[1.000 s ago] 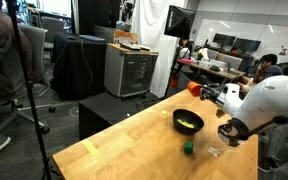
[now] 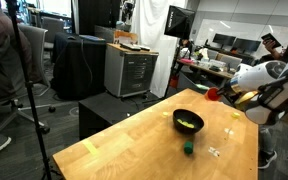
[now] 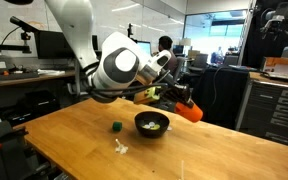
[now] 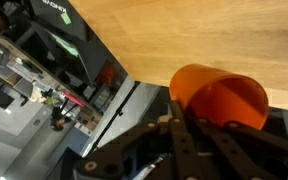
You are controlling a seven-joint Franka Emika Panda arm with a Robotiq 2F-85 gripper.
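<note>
An orange-red cup [image 3: 191,108] is held up above the table, tilted, with my gripper [image 3: 178,98] shut on it. In the wrist view the cup [image 4: 224,92] fills the space just ahead of the dark gripper, and the fingertips are hard to make out. Seen from exterior view 1, the cup [image 2: 213,94] hangs beyond and to the right of a black bowl [image 2: 188,122]. Yellow-green pieces [image 2: 187,123] lie inside that bowl.
A small green object [image 2: 189,147] stands on the wooden table [image 2: 134,150] near the bowl. Close by lies a small white object [image 3: 121,146]. Large stretches of tabletop are bare. Dark drawer cabinets [image 3: 271,112] stand beyond the table.
The cup has moved to the right in exterior view 1. My arm has shifted a little sideways above the table. The bowl has stayed put.
</note>
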